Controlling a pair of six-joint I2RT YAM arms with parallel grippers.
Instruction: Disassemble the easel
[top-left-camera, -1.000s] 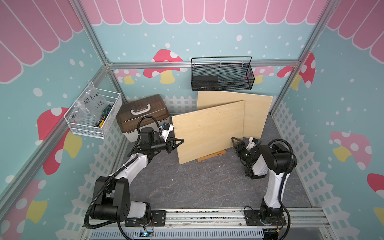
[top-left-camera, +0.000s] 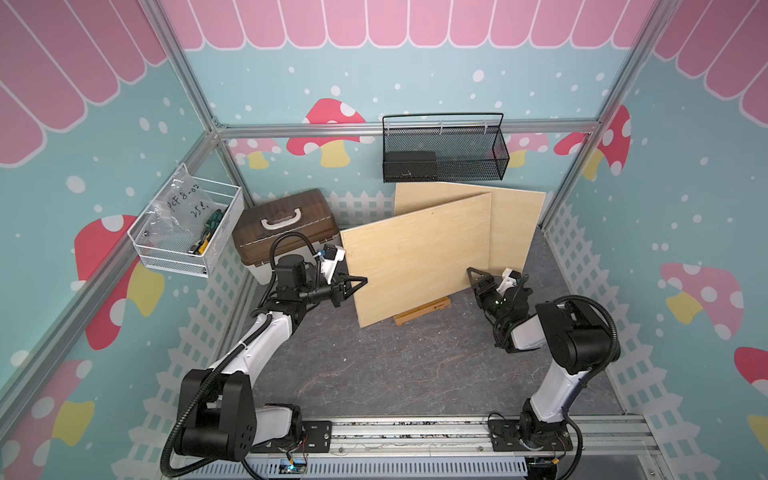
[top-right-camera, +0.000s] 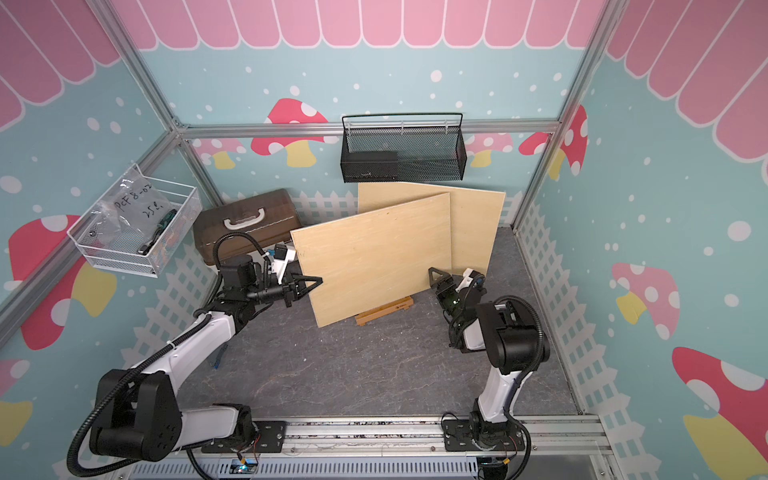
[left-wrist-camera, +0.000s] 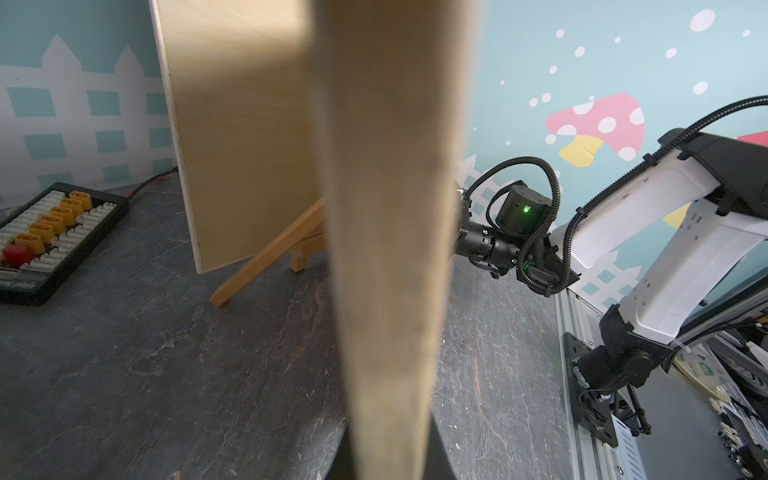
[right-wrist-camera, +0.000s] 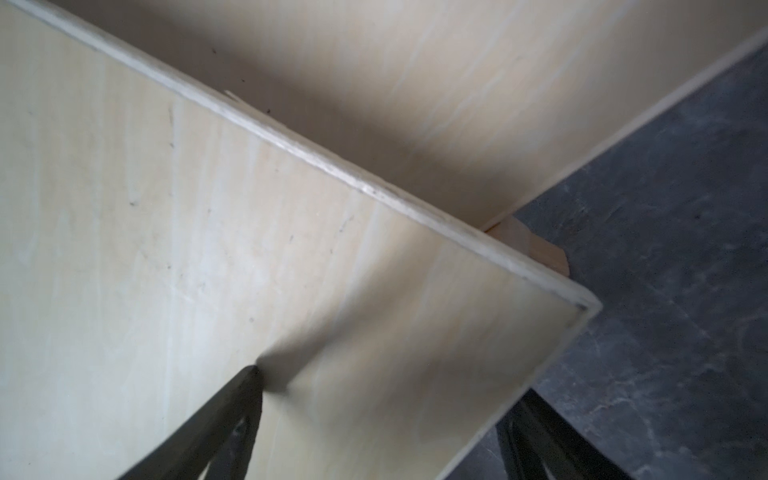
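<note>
A pale plywood board (top-left-camera: 420, 260) stands on edge in the middle, slanting up to the right. At its left edge my left gripper (top-left-camera: 356, 285) is shut; in the left wrist view the board's edge (left-wrist-camera: 392, 240) runs down between the fingertips. My right gripper is open at the board's lower right corner, one finger (right-wrist-camera: 232, 424) over its front face, the other (right-wrist-camera: 552, 440) past its lower edge. An orange-brown wooden easel bar (top-left-camera: 421, 310) shows below the board, and the left wrist view shows a slanting wooden leg (left-wrist-camera: 268, 256) behind it.
A second plywood panel (top-left-camera: 516, 232) leans behind the board. A brown toolbox (top-left-camera: 284, 224) stands at the back left. A black mesh basket (top-left-camera: 472, 156) hangs on the rear wall, a white wire basket (top-left-camera: 188, 260) on the left. The front floor (top-left-camera: 384, 368) is clear.
The board's right end has risen slightly and shifted a little right. My right gripper has edged up and right, its elbow swinging outward. My left gripper has barely moved; its arm has shifted slightly.
</note>
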